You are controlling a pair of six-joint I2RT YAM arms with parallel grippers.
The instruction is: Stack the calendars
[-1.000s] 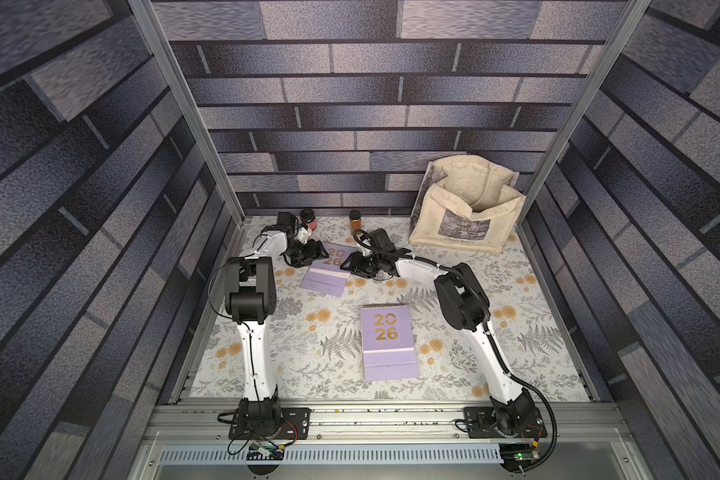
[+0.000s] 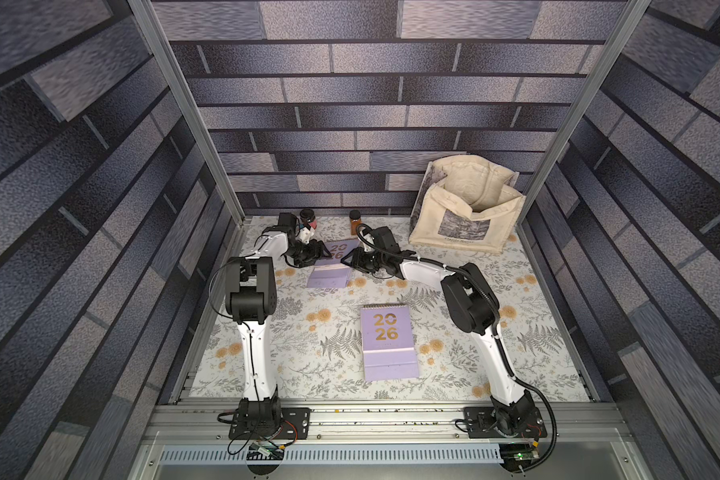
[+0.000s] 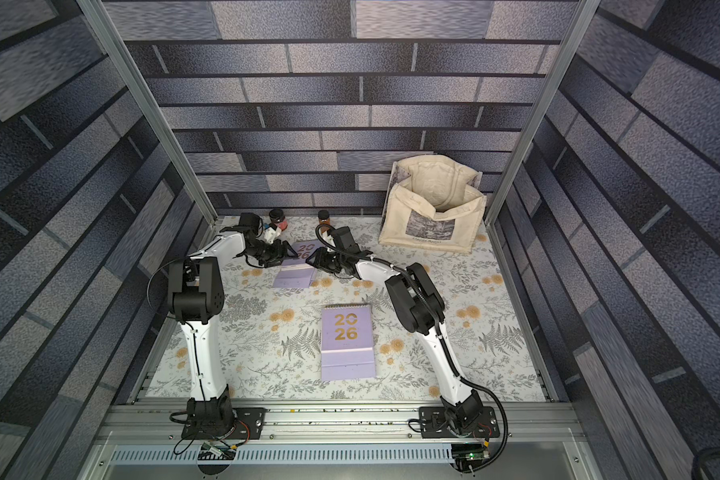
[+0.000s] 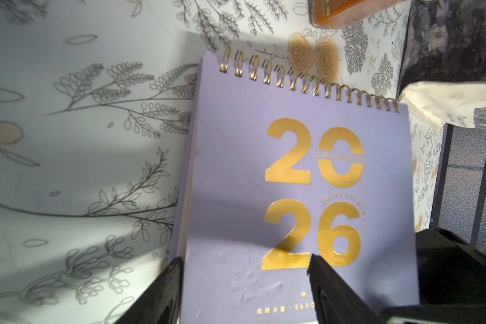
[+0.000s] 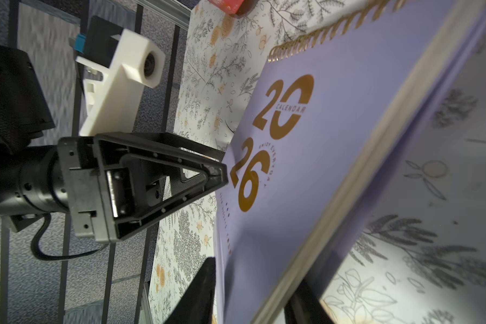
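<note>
A lavender 2026 calendar [image 2: 340,249] at the back is held between both grippers, slightly raised in the right wrist view. My left gripper is shut on it at its left edge. My right gripper is at the opposite edge, its fingers either side of that edge; how far they are closed is unclear. A second lavender calendar [image 3: 346,356] lies flat at the front middle of the table.
A cream canvas bag [image 2: 464,212] stands at the back right. Two small jars, one orange [image 2: 355,224] and one red [image 2: 311,225], stand behind the back calendar. The front left and right of the table are clear.
The back calendar has shifted backward, away from the front calendar, and turned a little. My right gripper has moved slightly back with it; the left barely moved.
</note>
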